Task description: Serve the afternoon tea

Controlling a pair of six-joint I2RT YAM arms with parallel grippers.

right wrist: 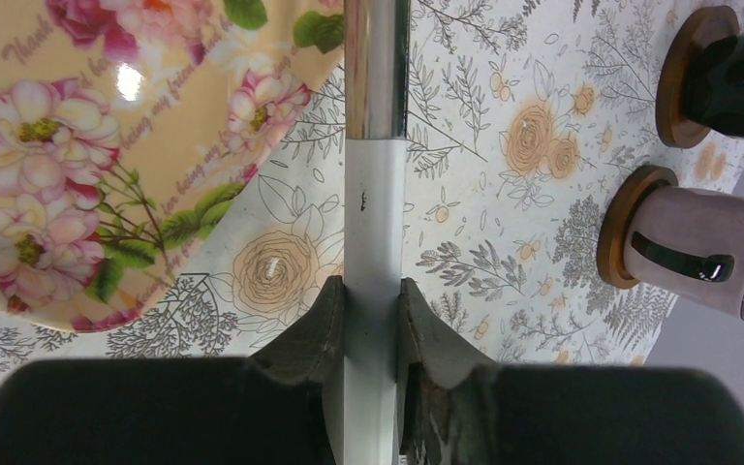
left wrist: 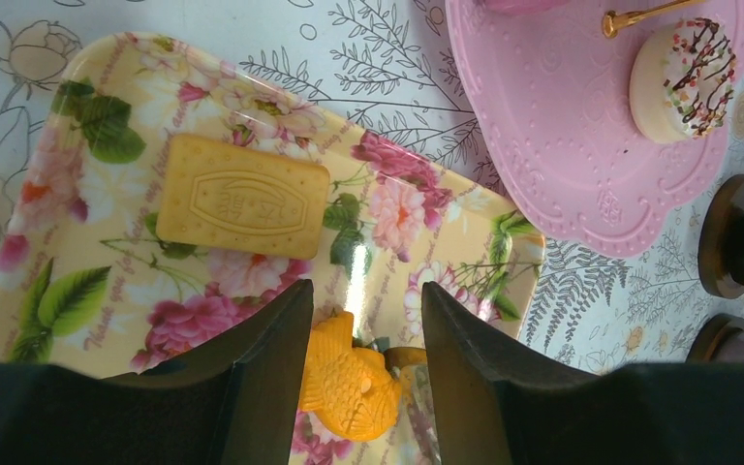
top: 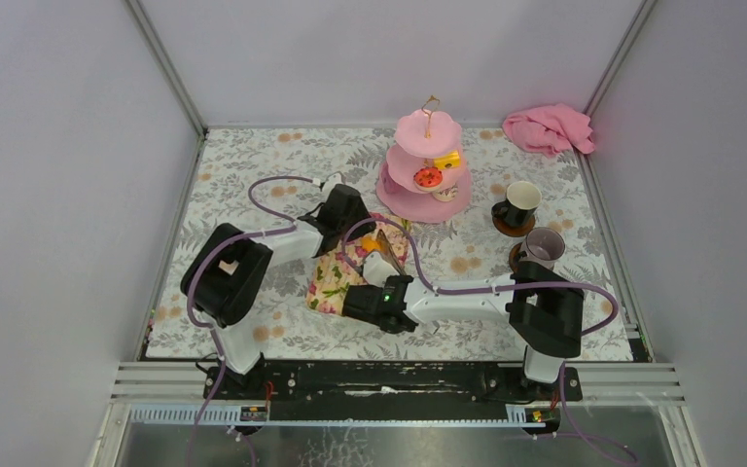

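Note:
A floral tray (top: 326,297) lies mid-table, carrying a rectangular biscuit (left wrist: 242,194) and an orange fish-shaped pastry (left wrist: 349,392). My left gripper is open above the pastry, with a metal utensil's end beside it. My right gripper is shut on that utensil's white-and-steel handle (right wrist: 371,213), over the tray's edge. Behind the tray stands the pink three-tier stand (top: 428,131) with sweets, including a sprinkled white donut (left wrist: 678,82) on the bottom tier.
A dark mug (top: 519,204) and a pinkish mug (top: 545,245) sit on coasters at the right. A pink cloth (top: 550,129) lies at the back right. The table's left rear is clear.

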